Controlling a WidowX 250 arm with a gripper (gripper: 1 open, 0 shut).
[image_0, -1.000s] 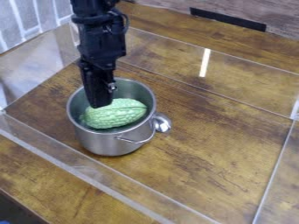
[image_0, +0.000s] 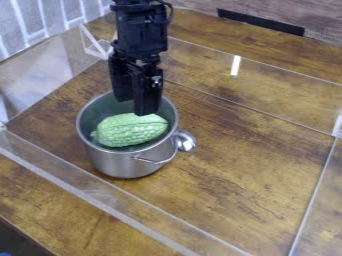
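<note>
A steel pot (image_0: 127, 158) stands on the wooden table with a pale green bumpy vegetable (image_0: 130, 128), like a bitter melon, lying inside it. My black gripper (image_0: 138, 100) hangs just above the pot, over the vegetable and toward its back, with its fingers apart and nothing seen held between them. A small shiny metal object (image_0: 185, 139), perhaps a ladle or lid, sits at the pot's right side.
The wooden table (image_0: 247, 170) is otherwise clear to the right and in front of the pot. Clear panel edges or strips border the work area. A white slatted structure (image_0: 40, 25) stands at the back left.
My gripper has shifted slightly to the right over the pot. The pot and the vegetable look unmoved.
</note>
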